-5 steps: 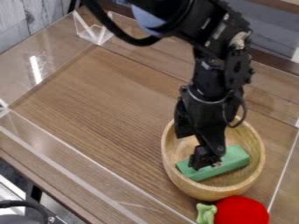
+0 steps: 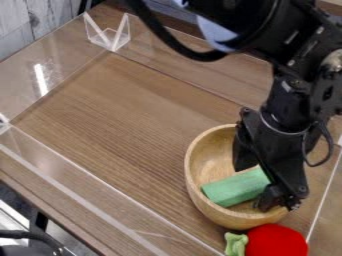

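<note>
A wooden bowl (image 2: 209, 168) sits at the right of the table, holding a green block (image 2: 229, 190). My black gripper (image 2: 269, 185) is down over the bowl's right part, its lower end at the block's right portion, which it partly hides. It is open; whether the block lies between the fingers is hard to tell.
A red tomato-like object (image 2: 277, 243) with a green top lies just below the bowl. A clear V-shaped stand (image 2: 110, 30) stands at the far upper left. The table's middle and left (image 2: 107, 120) are clear.
My gripper has moved right across the bowl. The green block's visible part has shifted slightly within the bowl.
</note>
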